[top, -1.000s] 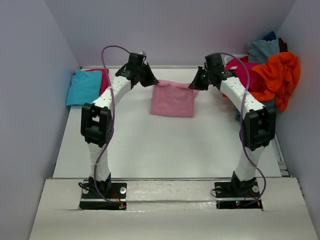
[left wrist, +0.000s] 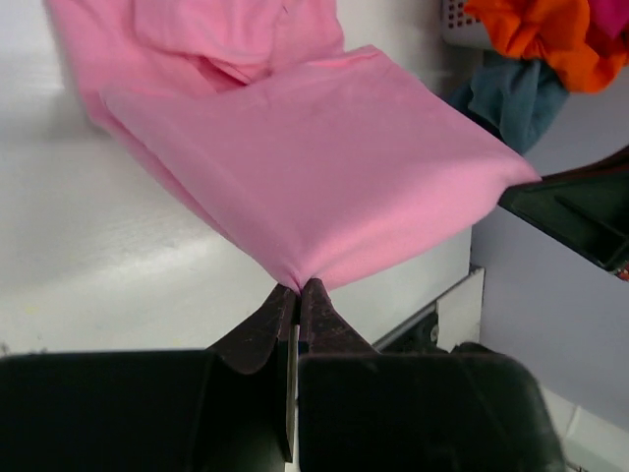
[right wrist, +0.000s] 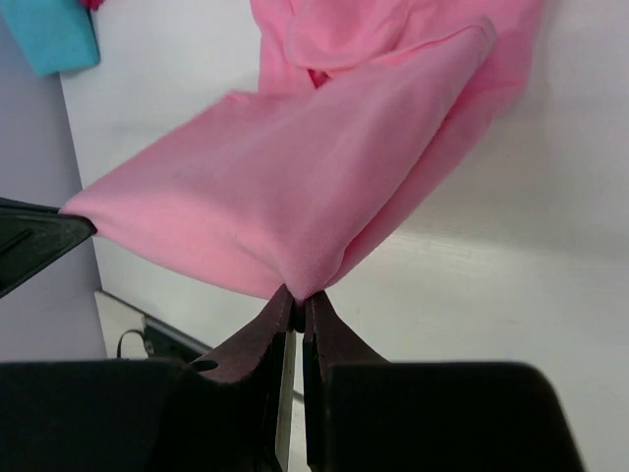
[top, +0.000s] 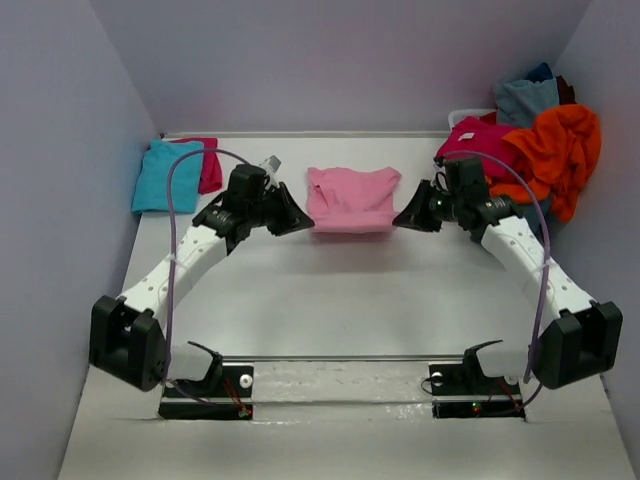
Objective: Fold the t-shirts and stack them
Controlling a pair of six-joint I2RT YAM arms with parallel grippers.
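A pink t-shirt (top: 352, 190) lies partly on the white table, its near edge lifted and stretched between my two grippers. My left gripper (top: 311, 225) is shut on one corner of that edge; in the left wrist view the cloth (left wrist: 314, 167) runs up from its fingertips. The opposite corner is pinched by my right gripper, also shut, with pink fabric (right wrist: 285, 197) fanning out from it. Behind the raised edge, the rest of the shirt rests loosely bunched. At the back left, a folded turquoise shirt (top: 168, 178) lies beside and partly over a crimson one (top: 211, 170).
A heap of clothes, including an orange garment (top: 565, 150), a crimson one (top: 475, 140) and a grey-blue one (top: 525, 102), overflows a white basket (top: 462, 115) at the back right. The table's front half (top: 340, 300) is bare.
Both grippers have moved toward the front of the table, drawing the held edge of the pink shirt from the back over to the near side. The left stack and right heap look unchanged.
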